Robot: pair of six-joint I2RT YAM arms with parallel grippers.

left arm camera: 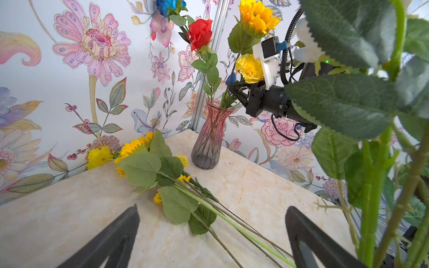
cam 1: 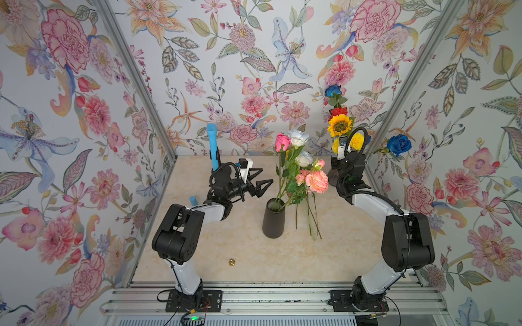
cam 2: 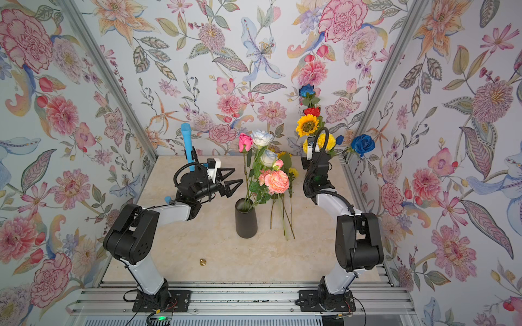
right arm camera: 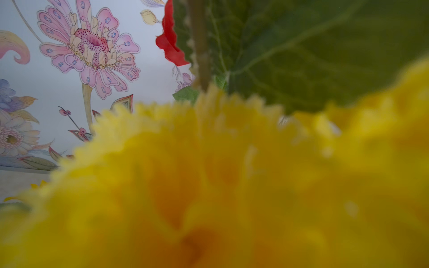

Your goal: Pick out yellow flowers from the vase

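In the left wrist view a pink, ribbed glass vase [left arm camera: 208, 134] stands upright in the far corner, with stems rising from it. A sunflower [left arm camera: 257, 18] stands high above its mouth, and a yellow ruffled flower [left arm camera: 250, 68] sits lower, close to my right gripper. That gripper reaches in among the stems just above the rim; leaves and stems hide how its fingers stand. Blurred yellow petals [right arm camera: 192, 187] fill most of the right wrist view and cover its fingers. My left gripper [cam 1: 267, 175] is open and empty, left of the dark vase's bouquet.
Several cut yellow flowers [left arm camera: 136, 147] lie on the table behind the dark vase [cam 1: 273, 220], which holds pink and white blooms. Red [left arm camera: 199, 33] and blue roses [cam 1: 399, 144] share the glass vase. A small brass object [cam 1: 231, 262] lies near the front; the front table is mostly clear.
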